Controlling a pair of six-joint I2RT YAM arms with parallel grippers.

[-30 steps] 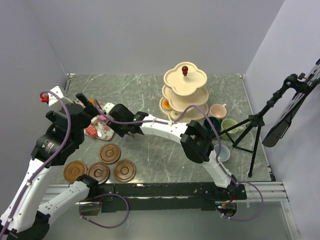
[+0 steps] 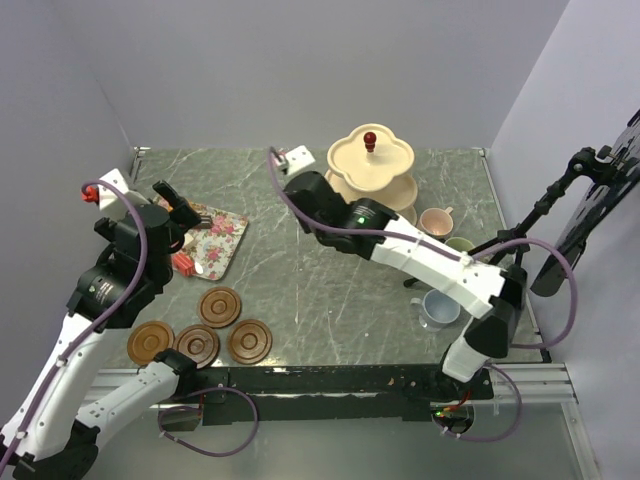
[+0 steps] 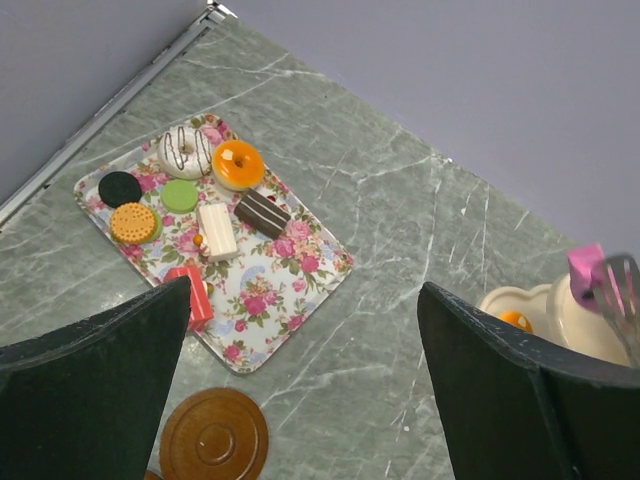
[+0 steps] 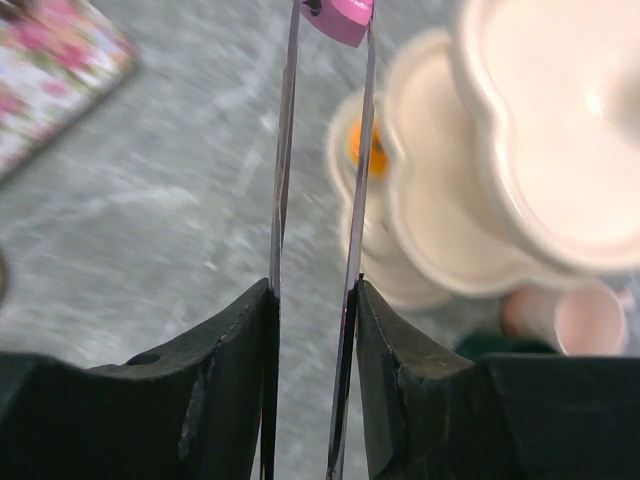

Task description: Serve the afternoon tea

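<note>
My right gripper is shut on a pink item [image 4: 336, 16] with long metal fingertips, held above the left side of the cream tiered stand [image 2: 370, 160]. An orange piece [image 4: 372, 150] sits on a lower tier. My left gripper is open above the left table, beside the floral tray [image 3: 300, 295], which holds donuts [image 3: 237, 165], a white bar [image 3: 218, 232], a dark bar [image 3: 262, 213], biscuits [image 3: 133, 223] and a red piece [image 3: 198, 310].
Several wooden coasters [image 2: 249, 341] lie at the front left. Cups [image 2: 437, 222] stand right of the stand, beside a black tripod [image 2: 543, 200]. The table's middle is clear marble.
My right arm has swung right and up from the floral tray toward the tiered stand, carrying the pink item. The left arm has barely moved.
</note>
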